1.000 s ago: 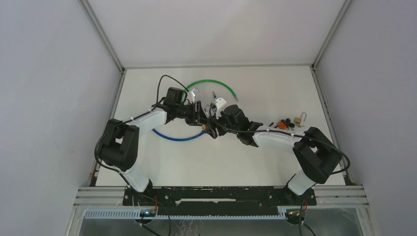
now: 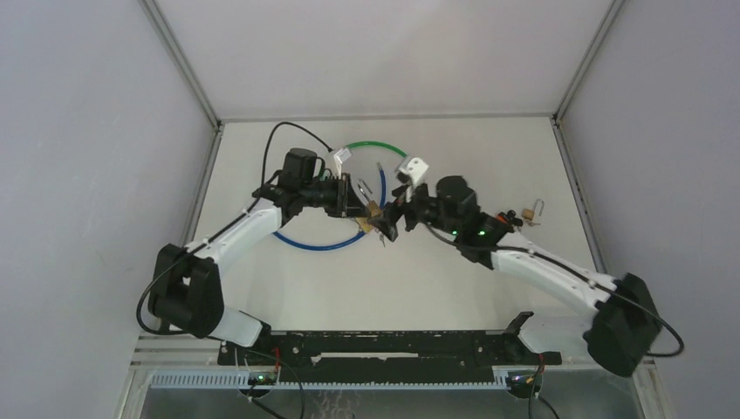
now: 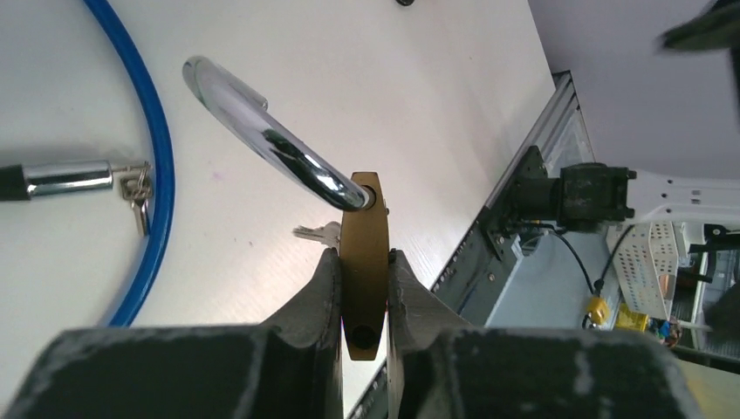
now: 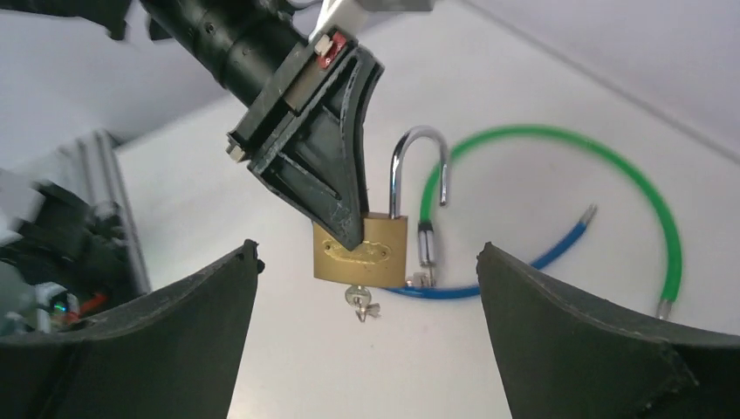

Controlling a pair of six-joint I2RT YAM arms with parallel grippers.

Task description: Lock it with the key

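Observation:
A brass padlock with its steel shackle swung open is clamped between the fingers of my left gripper. From the right wrist view, the brass body hangs above the table, shackle end up. A small silver key with a second one hanging shows at the body's underside; whether it sits in the keyhole is unclear. My right gripper is wide open, its fingers apart on either side of the view, with the padlock farther off and untouched.
Behind the padlock, a green cable lock and a blue cable lie on the table. Another brass padlock rests at the right beside small dark and orange items. The table's front middle is clear.
My right arm has drawn back to the right, away from the padlock, and its gripper now stands off from it. The left arm has shifted slightly and still holds the padlock.

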